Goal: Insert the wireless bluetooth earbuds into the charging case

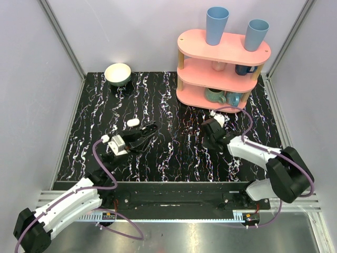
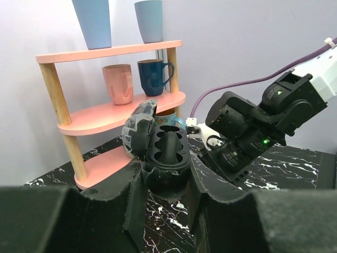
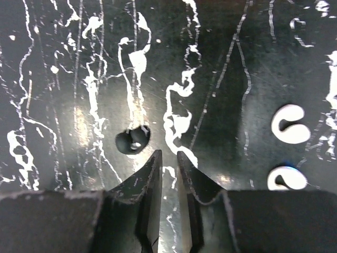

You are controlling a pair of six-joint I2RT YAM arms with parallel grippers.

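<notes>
My left gripper [image 1: 141, 138] is shut on a black charging case [image 2: 167, 168], held raised over the left-middle of the mat, its slotted interior facing the camera in the left wrist view. My right gripper points down at the right of the mat, fingertips close together, nothing visible between them; how far open is unclear. Below it in the right wrist view lie a small dark object [image 3: 125, 142], likely an earbud, and two white curved pieces [image 3: 290, 133] to the right. A white rounded object [image 1: 133, 122] lies left of centre in the top view.
A pink three-tier shelf [image 1: 216, 74] with cups and mugs stands at the back right. A bowl [image 1: 118, 72] sits at the back left. The middle of the black marble mat [image 1: 179, 158] is clear.
</notes>
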